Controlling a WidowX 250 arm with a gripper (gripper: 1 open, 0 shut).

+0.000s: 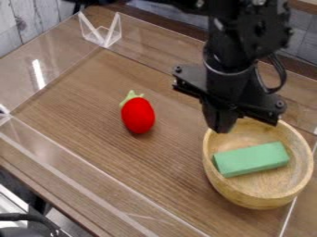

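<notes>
A green block [247, 159] lies in a shallow wooden bowl [280, 190] at the right of the table. My black gripper [217, 116] hangs above and behind the bowl's back-left rim, apart from the block. It looks shut, with nothing seen between its fingers, though its tips are small and dark. A red toy strawberry with a green top [136, 115] lies left of centre.
A clear V-shaped stand [102, 30] stands at the back left. The wooden table [87, 157] is otherwise clear to the left and front. Black cables and parts sit at the lower-left edge.
</notes>
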